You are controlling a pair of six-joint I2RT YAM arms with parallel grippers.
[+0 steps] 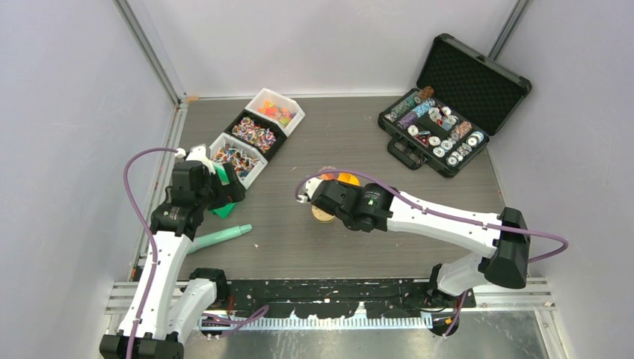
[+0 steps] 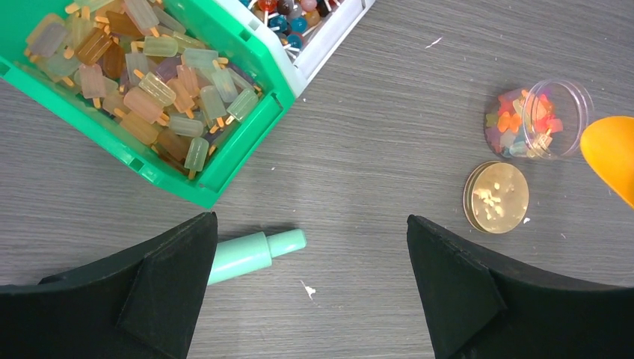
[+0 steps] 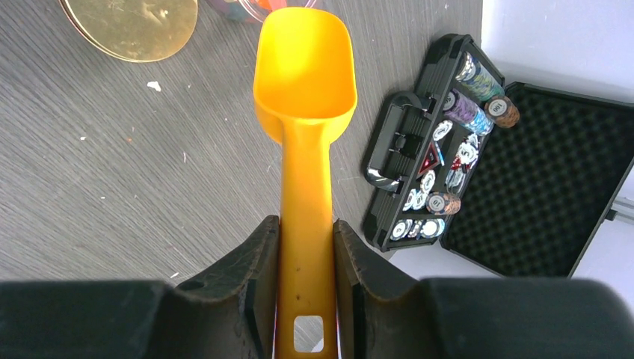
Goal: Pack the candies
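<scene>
My right gripper is shut on the handle of a yellow scoop (image 3: 308, 172), whose bowl looks empty and reaches toward the jar's mouth. The clear jar (image 2: 534, 120) holds colourful candies and stands upright, its opening facing up. Close by it is a round gold lid (image 2: 496, 197), flat on the table. Over at the left, my left gripper stands open above the table with nothing between its fingers. Popsicle-shaped candies fill the green bin (image 2: 196, 191). Further bins are white (image 1: 256, 169), black (image 1: 274, 145) and white (image 1: 293, 120), each with candies.
A mint-green tube-like object (image 1: 224, 235) lies in front of the green bin. An open black case (image 1: 448, 170) with stacks of poker chips stands at the back right. The table between bins and case is mostly clear.
</scene>
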